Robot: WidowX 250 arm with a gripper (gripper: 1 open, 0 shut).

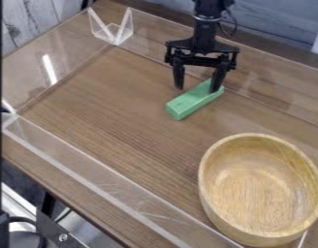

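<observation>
A green rectangular block (192, 103) lies diagonally on the wooden table in the upper middle of the view. Just above it hangs the black gripper (200, 72), reaching down from the top edge, its fingers spread open over the far part of the block. Whether the fingertips touch the block is hard to tell.
A large light wooden bowl (258, 224) fills the lower right. A clear plastic piece (110, 27) stands at the upper left. A transparent rim runs along the table's left and near edge. The middle and left of the table (97, 107) are clear.
</observation>
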